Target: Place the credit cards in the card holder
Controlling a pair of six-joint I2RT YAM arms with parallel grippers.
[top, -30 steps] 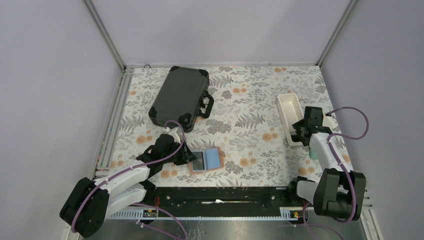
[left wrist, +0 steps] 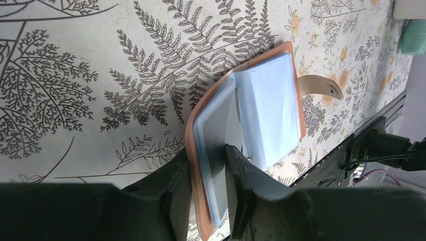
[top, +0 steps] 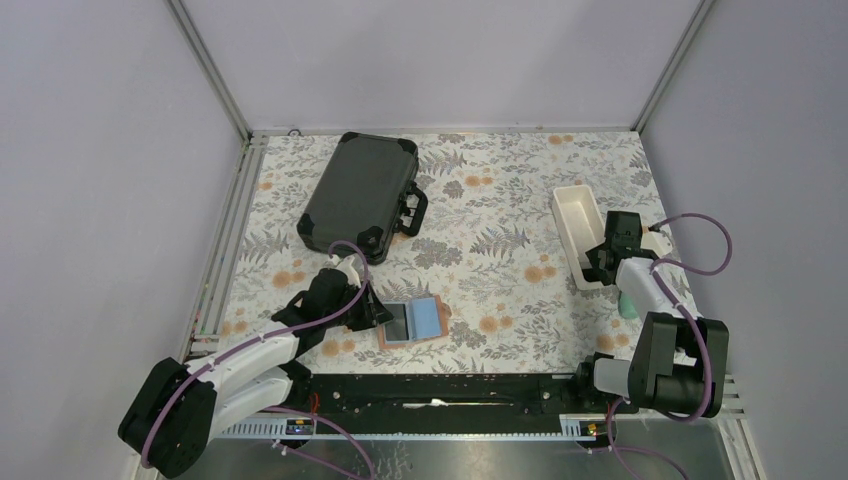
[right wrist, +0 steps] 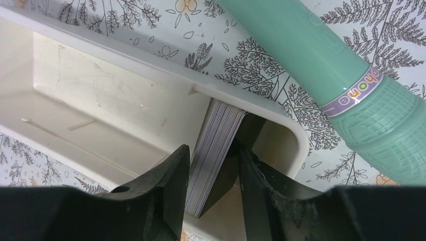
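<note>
The card holder (left wrist: 269, 108), tan leather with pale blue sleeves, lies open near the front left of the table. My left gripper is at its left side, fingers on either side of that edge; whether they grip it is unclear. In the right wrist view, a stack of cards (right wrist: 211, 155), seen by its striped edges, leans inside a white plastic box (right wrist: 100, 110) at one end. My right gripper has its fingers part open around the stack's upper edge; I cannot tell whether they touch it.
A green bottle (right wrist: 346, 95) lies beside the box at the right. A black case (top: 355, 190) rests at the back left. The middle of the table (top: 490, 250) is clear.
The right arm has shifted slightly toward the back and left over the box, which has moved very slightly. The left arm looks unchanged.
</note>
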